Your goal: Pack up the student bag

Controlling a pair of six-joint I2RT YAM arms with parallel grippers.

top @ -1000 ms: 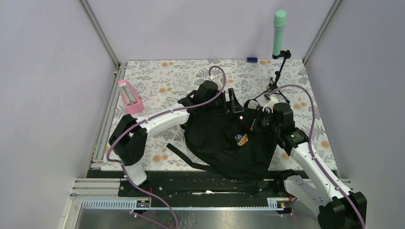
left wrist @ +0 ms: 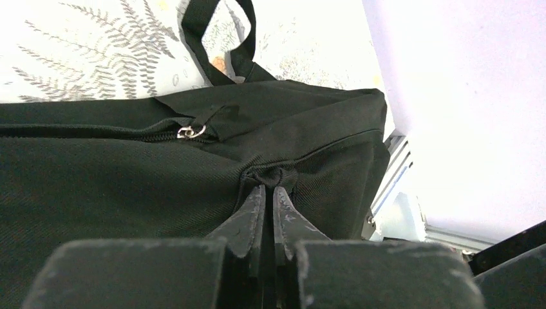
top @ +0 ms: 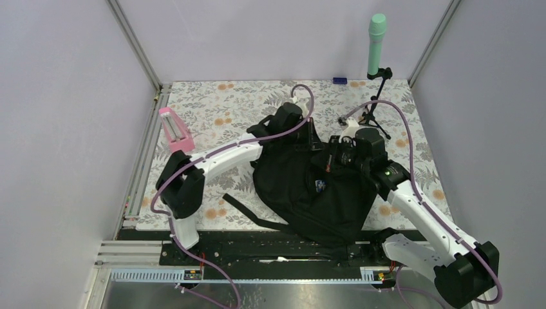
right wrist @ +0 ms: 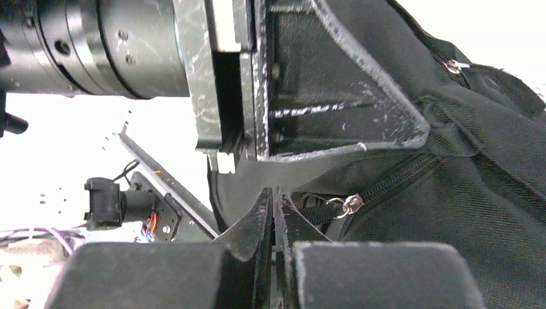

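Note:
The black student bag (top: 290, 199) lies across the middle of the table. Through a small opening in it, a bit of a blue item (top: 320, 186) shows. My left gripper is shut on a bunched fold of the bag's fabric near a seam; a silver zipper slider (left wrist: 191, 132) lies beyond it. In the right wrist view, my right gripper is shut beside another zipper slider (right wrist: 353, 204). That slider's dark pull tab (right wrist: 315, 213) runs to the fingertips and appears pinched there. Both grippers are close together over the bag's upper part.
A pink case (top: 176, 130) stands at the left edge. At the back lie a small dark blue block (top: 339, 81) and a black tripod (top: 375, 106) holding a green microphone-like object (top: 376, 42). A loose bag strap (top: 251, 213) stretches left. The back left table is clear.
My right gripper has shifted left and slightly back, nearer the left one. Less of the item inside the bag shows. The left gripper has made a small move right.

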